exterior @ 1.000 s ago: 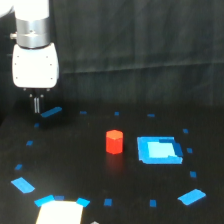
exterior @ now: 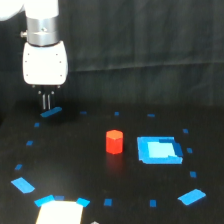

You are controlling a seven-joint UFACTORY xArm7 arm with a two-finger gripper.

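A red block (exterior: 115,142) with a six-sided outline sits by itself near the middle of the black table. My gripper (exterior: 46,101) hangs at the far left in the camera view, well away from the block, its narrow fingers pointing down. The fingers look close together, with a thin dark gap; they are too small to tell whether they are open or shut. I see nothing held below them.
To the right of the block, blue tape (exterior: 144,158) frames a pale square (exterior: 160,150). Small blue tape marks dot the table, with longer strips (exterior: 192,197) near the front. A pale object (exterior: 60,213) is cut off at the bottom left. Dark curtain (exterior: 140,50) hangs behind.
My gripper has moved a little to the right and slightly up in the picture. The red block and the taped square have stayed put.
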